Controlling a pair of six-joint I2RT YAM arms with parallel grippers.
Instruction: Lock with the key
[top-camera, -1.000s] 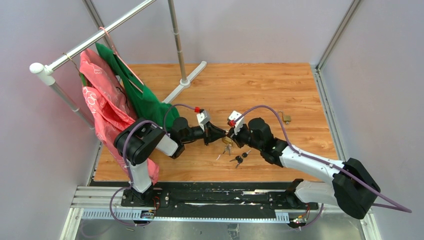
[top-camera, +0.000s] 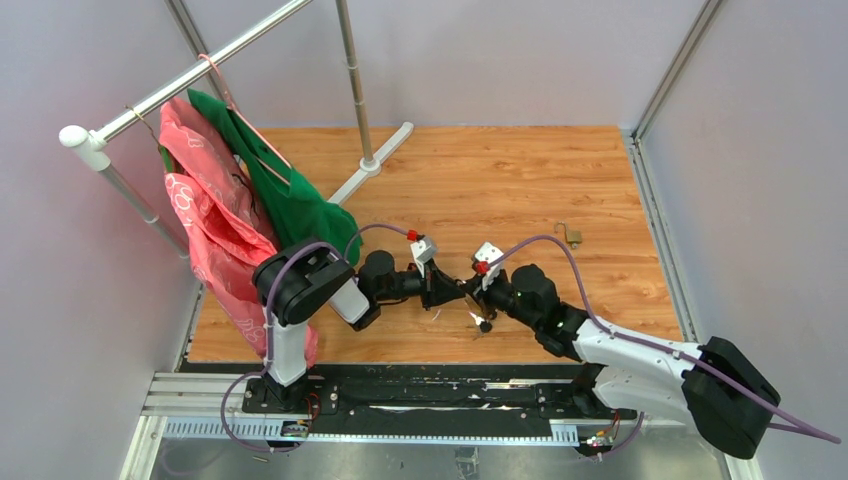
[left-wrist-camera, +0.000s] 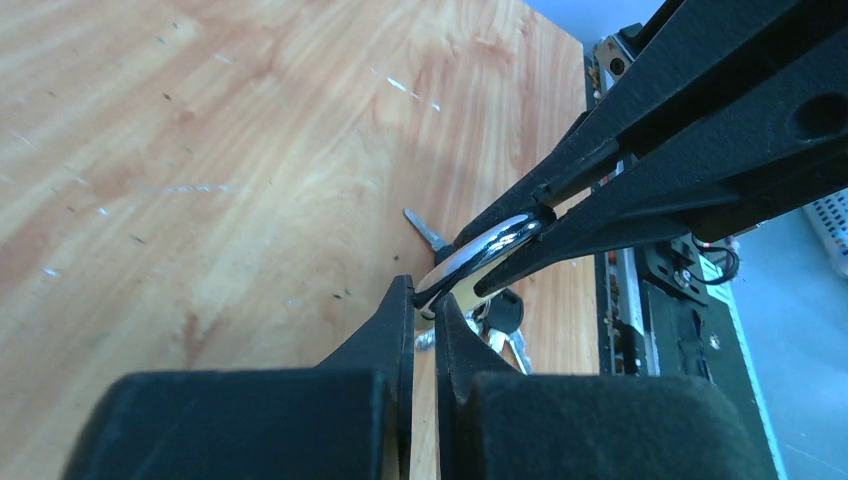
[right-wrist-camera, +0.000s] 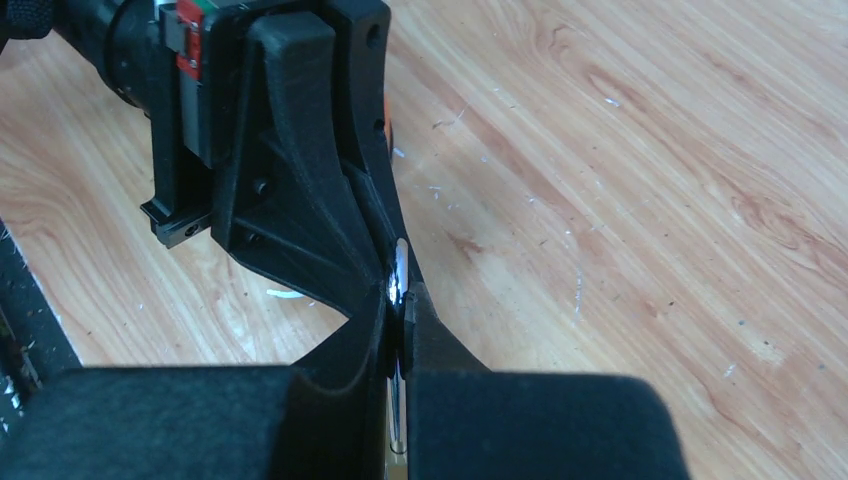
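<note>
In the left wrist view, a padlock's bright silver shackle (left-wrist-camera: 475, 262) runs between my two grippers. My left gripper is shut on one end of it. From the upper right, my right gripper has its fingers around the other part. A bit of the brass padlock body (left-wrist-camera: 468, 292) shows beneath the shackle, the rest hidden by fingers. Keys (left-wrist-camera: 510, 312) with dark heads show below and behind it; whether any hangs from the lock I cannot tell. Seen from the right wrist, the shackle (right-wrist-camera: 398, 290) stands edge-on between the right gripper's (right-wrist-camera: 398, 310) fingertips.
A second brass padlock (top-camera: 573, 237) lies at the right of the wooden table (top-camera: 500, 170). A rack (top-camera: 355, 85) with red cloth (top-camera: 215, 215) and green cloth (top-camera: 290, 200) stands at the left, close to the left arm. The back middle of the table is clear.
Both grippers have moved together slightly right and toward the front edge with the padlock. In the top view they now cover the lock and some of the keys that showed earlier.
</note>
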